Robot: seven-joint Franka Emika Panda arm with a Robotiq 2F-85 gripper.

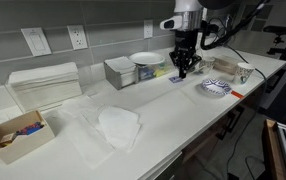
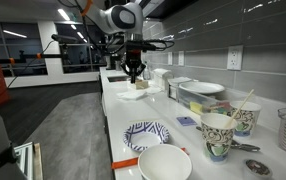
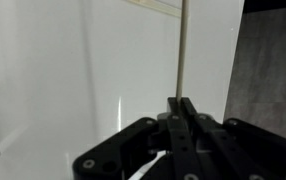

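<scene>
A thin pale wooden stick (image 3: 182, 50) runs from the top edge of the wrist view down to my gripper, which is shut on it. In exterior view 1 the gripper (image 1: 182, 73) hangs over the far right part of the white counter, left of the patterned bowl (image 1: 216, 88); the stick is too thin to make out there. Exterior view 2 has the gripper (image 2: 133, 78) beyond the blue-and-white patterned bowl (image 2: 147, 134), above the counter. The stick's far end lies outside the wrist view.
Near the camera in exterior view 2 stand a white bowl (image 2: 165, 163) and patterned cups (image 2: 218, 135), one holding a wooden stick. White paper (image 1: 119, 124) and a cardboard box (image 1: 21, 136) of small packets lie left. The counter's middle is clear.
</scene>
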